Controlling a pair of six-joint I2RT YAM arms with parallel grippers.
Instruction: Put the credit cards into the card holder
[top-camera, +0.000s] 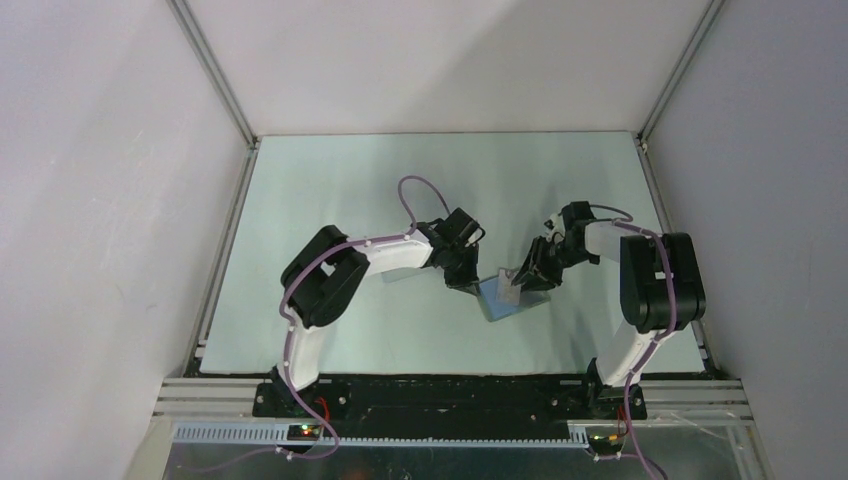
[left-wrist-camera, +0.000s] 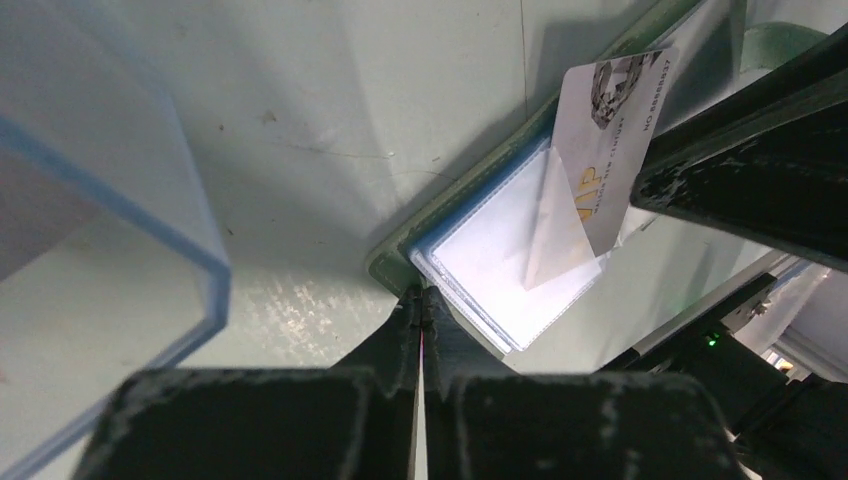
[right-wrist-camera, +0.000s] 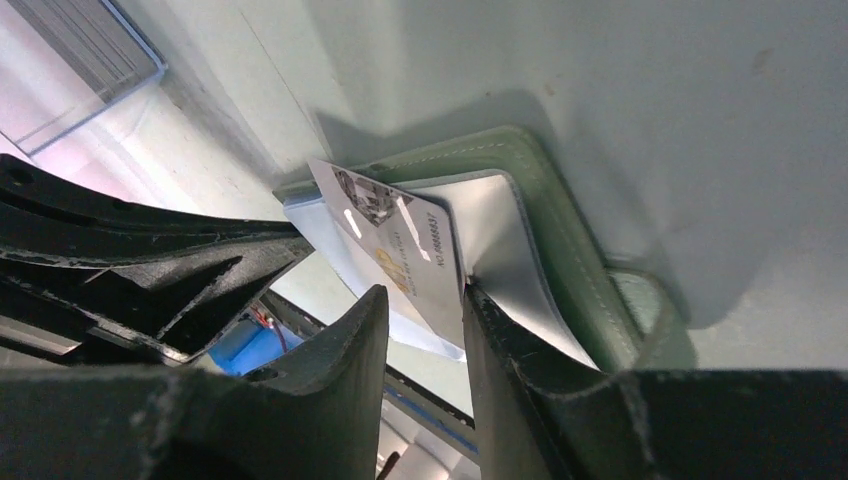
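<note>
The open card holder (top-camera: 530, 300), green-edged with pale inner pockets, lies on the table right of centre. A grey card with gold lettering stands tilted up from its middle; in the right wrist view the card (right-wrist-camera: 400, 235) leans across the holder (right-wrist-camera: 520, 165). My left gripper is shut, nothing showing between its fingers, its tips at the holder's left corner. Over the other side, my right gripper is part open; the card's edge reaches between its fingertips, close to one finger (right-wrist-camera: 482, 315). No firm grip on it shows.
A clear plastic box (right-wrist-camera: 85, 70) with stacked cards stands left of the holder; the left arm partly covers this box (top-camera: 400, 273) from above. The table (top-camera: 330, 180) is clear behind and in front. Both arms' grippers are close together over the holder.
</note>
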